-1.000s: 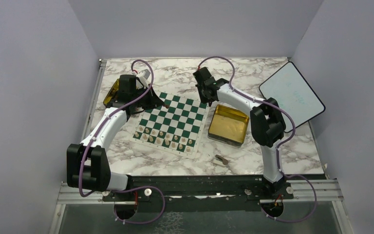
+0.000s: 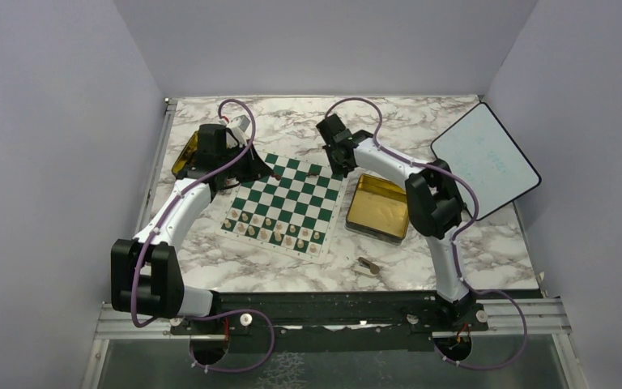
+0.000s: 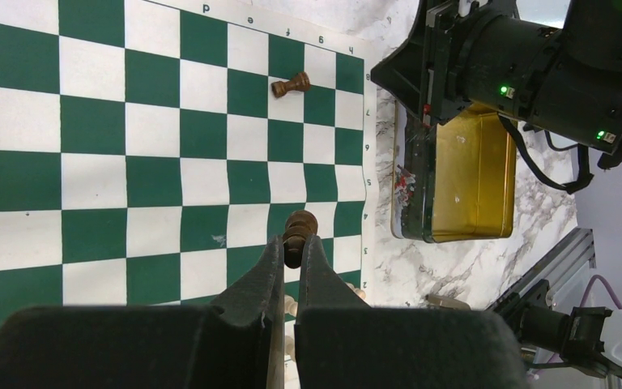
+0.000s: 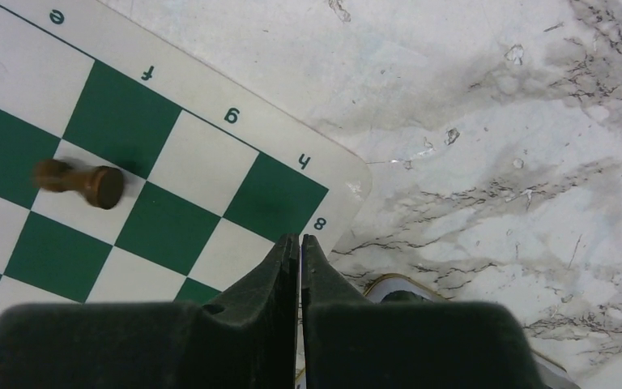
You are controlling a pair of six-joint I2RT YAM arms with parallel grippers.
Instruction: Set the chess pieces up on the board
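Note:
A brown chess piece, a rook by its shape, lies on its side on the white f7 square, a little blurred in the right wrist view. Shut and empty, my right gripper hovers by the h8 corner of the green-and-white board (image 4: 170,231). My left gripper is shut on another brown piece (image 3: 300,223), above the board. Which kind of piece that is I cannot tell. Several light pieces (image 2: 278,237) fill the two near rows in the top view.
Right of the board stands a gold tin (image 2: 379,209); a second gold tin (image 2: 184,154) is partly behind the left arm. A whiteboard (image 2: 486,162) lies at far right. A small dark object (image 2: 368,265) rests near the front edge. The board's middle is clear.
The brown rook was between my right gripper's fingers over h8; now it is out of them, lying towards f7. The right arm has shifted slightly left; the left is still.

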